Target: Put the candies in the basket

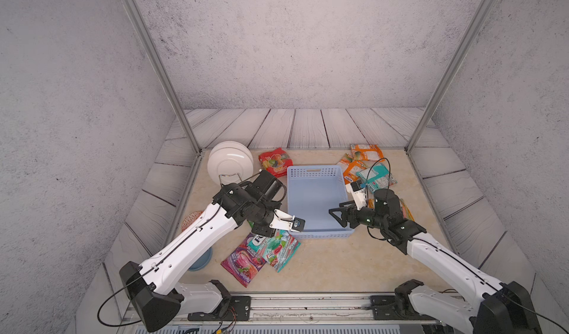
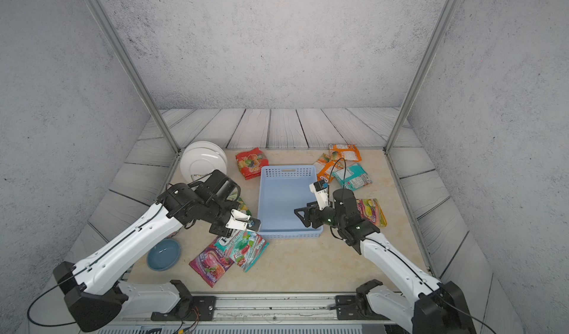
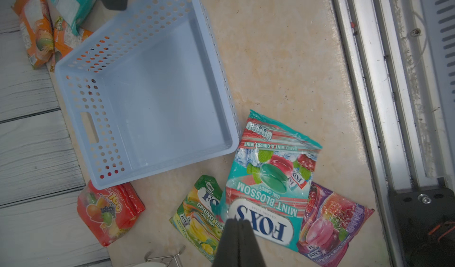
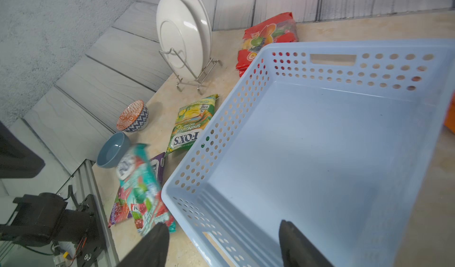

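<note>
A blue basket (image 1: 316, 197) stands empty mid-table. In the left wrist view, my left gripper has its fingers together at the edge of a teal Fox's mint candy bag (image 3: 272, 172), which it grips left of the basket. A purple candy bag (image 3: 327, 222) lies partly under the teal one, and a yellow-green Fox's bag (image 3: 201, 214) is beside it. My right gripper is open over the basket's near right part, its fingers apart and empty. Behind the basket's left corner rests a red candy bag (image 1: 275, 162).
Orange bags (image 2: 345, 152) and a teal bag (image 2: 352, 176) lie right of the basket, as does a multicoloured bag (image 2: 371, 212). White plates (image 4: 180, 32) stand racked at back left, with a patterned bowl (image 4: 133, 116) and a blue bowl (image 4: 113, 150) nearer.
</note>
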